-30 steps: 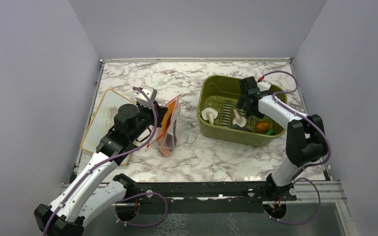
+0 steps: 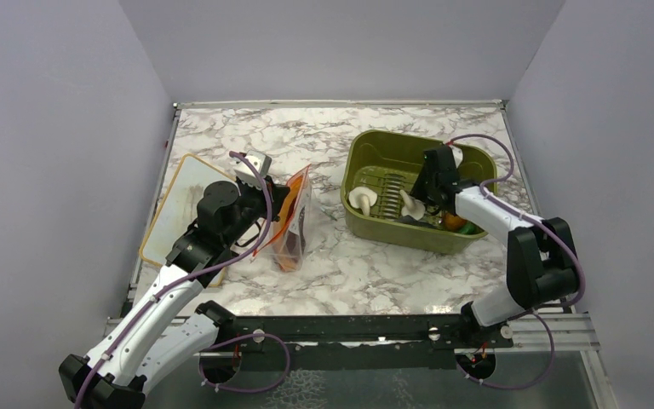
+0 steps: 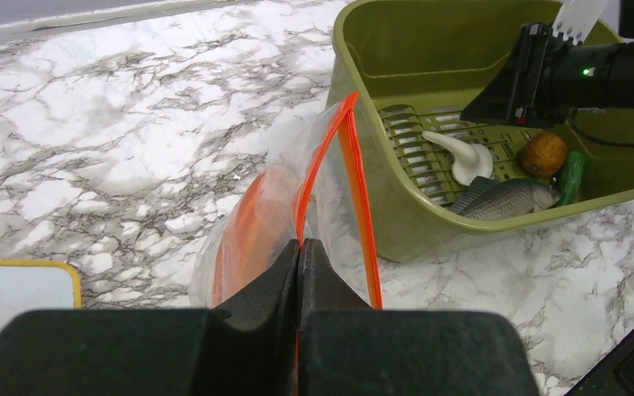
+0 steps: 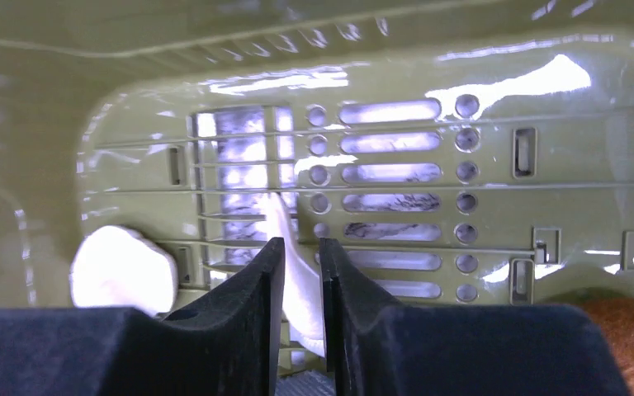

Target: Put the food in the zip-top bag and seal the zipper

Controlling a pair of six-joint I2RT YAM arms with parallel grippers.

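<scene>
The clear zip top bag (image 2: 301,228) with orange zipper strips (image 3: 352,157) stands on the table, its mouth parted. My left gripper is shut on one edge of that mouth. Something brownish shows through the bag's lower part. Inside the green basin (image 2: 409,242) lies a white mushroom-like piece (image 4: 295,280). Directly over it, my right gripper is partly open, and the piece shows in the gap between its fingers; contact cannot be told. A second white piece (image 2: 363,198), a fish (image 3: 508,200), a brown round food (image 3: 543,154) and a green cucumber (image 3: 572,175) also lie there.
A white board with a yellow edge (image 2: 179,213) lies left of the bag, partly under my left arm. The basin's tall walls surround the right gripper. Bare marble table (image 2: 349,277) lies between bag and basin and along the front.
My right gripper has shifted slightly right and toward the front within the basin, and its wrist has turned, now covering part of the brown food. The left arm and bag look unchanged.
</scene>
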